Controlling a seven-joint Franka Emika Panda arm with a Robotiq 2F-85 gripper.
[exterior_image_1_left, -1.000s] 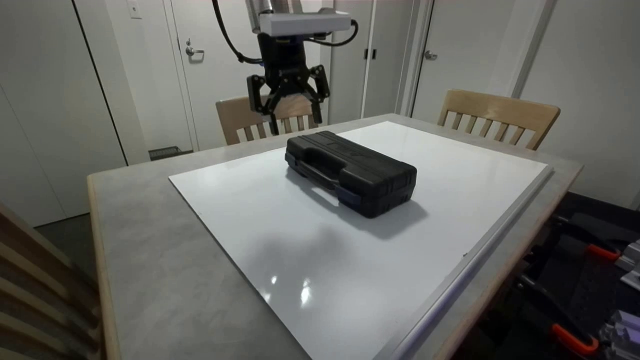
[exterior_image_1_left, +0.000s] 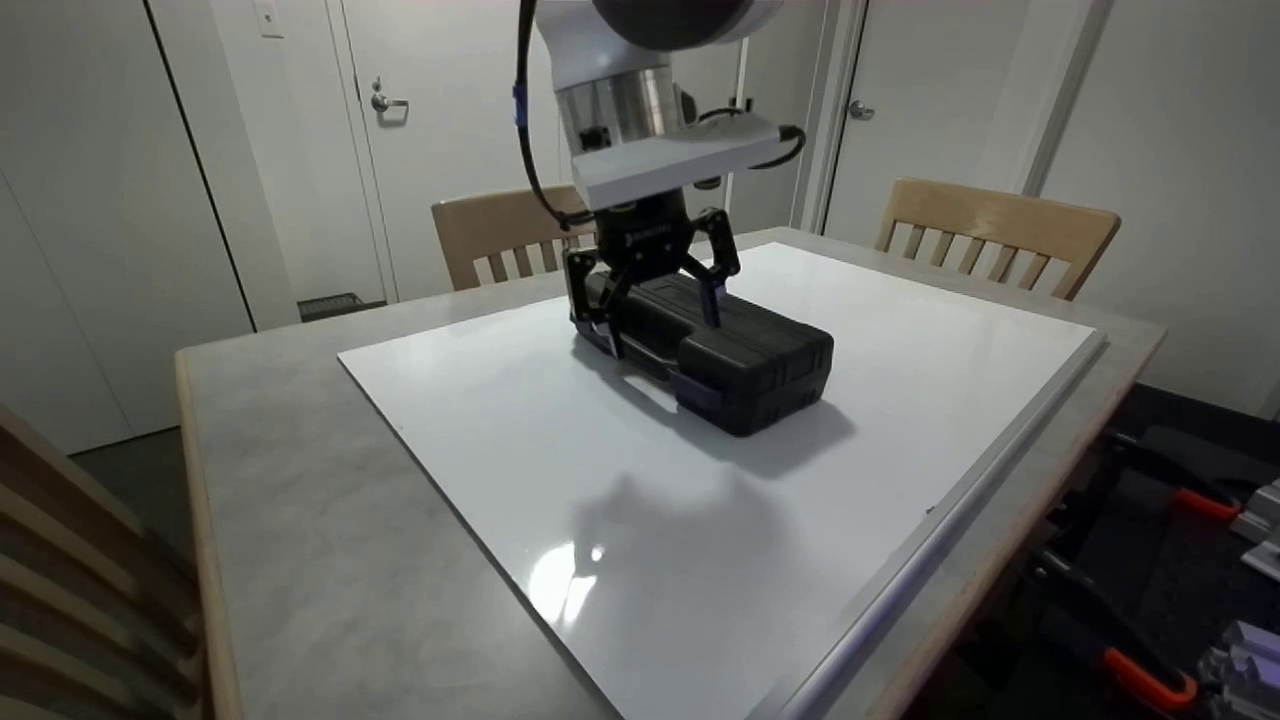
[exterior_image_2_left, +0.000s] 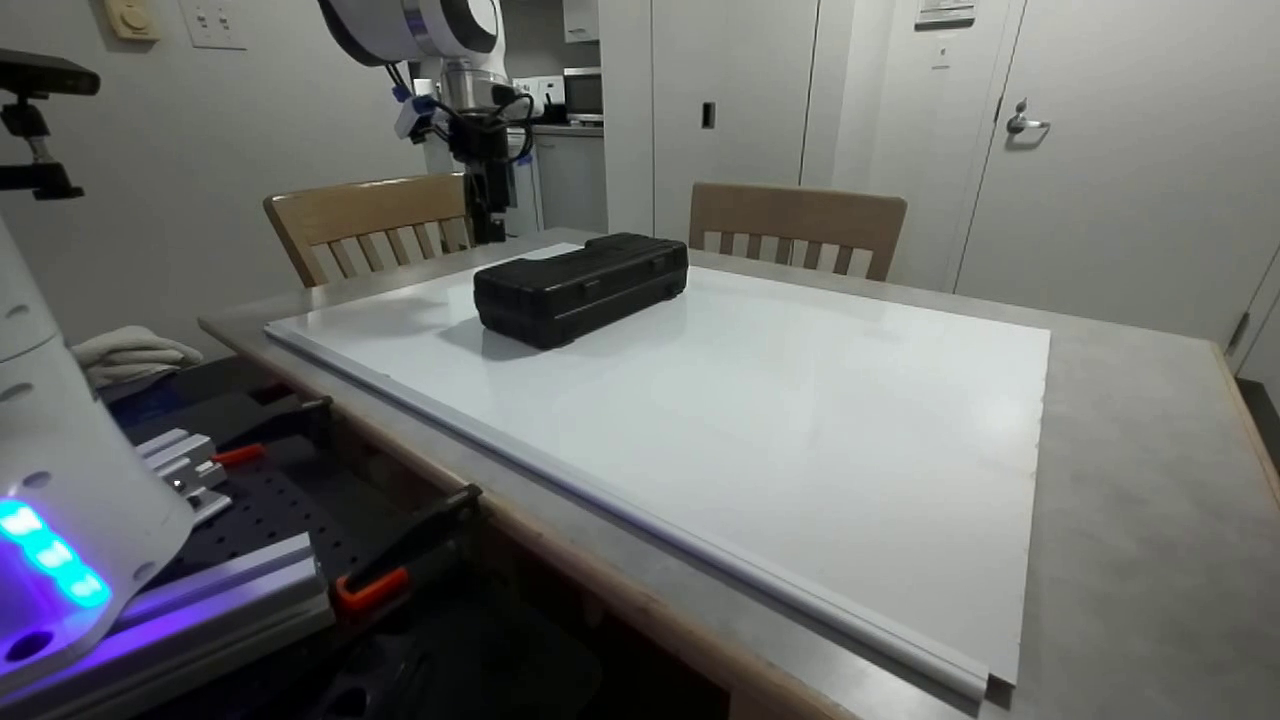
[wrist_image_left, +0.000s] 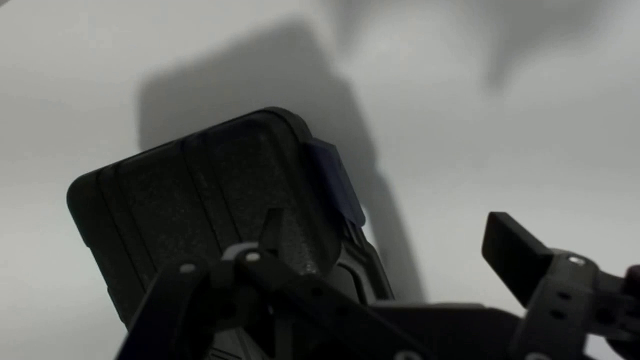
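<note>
A black hard case (exterior_image_1_left: 762, 348) lies flat on the white board, its carry handle (exterior_image_1_left: 642, 352) along the side facing exterior view 1. My gripper (exterior_image_1_left: 663, 325) stands open, with its fingers overlapping the case in that view. From exterior view 2 the gripper (exterior_image_2_left: 488, 228) appears raised beyond the left end of the case (exterior_image_2_left: 564, 292). Looking down in the wrist view, the left finger (wrist_image_left: 273, 231) overlaps the case (wrist_image_left: 174, 210), while the right finger (wrist_image_left: 516, 255) is over bare board beyond the handle side. Much of the handle is hidden there by the gripper.
The white board (exterior_image_2_left: 780, 444) is otherwise clear on the grey table (exterior_image_1_left: 360, 528). A raised rail (exterior_image_2_left: 672, 540) runs along one board edge. Wooden chairs (exterior_image_1_left: 1002, 222) stand around the table, and clamps (exterior_image_2_left: 378, 588) grip its edge near the robot base.
In exterior view 1, my gripper has moved down and to the right, from above the far end of the case to overlapping it. It stays open, and the case has not moved.
</note>
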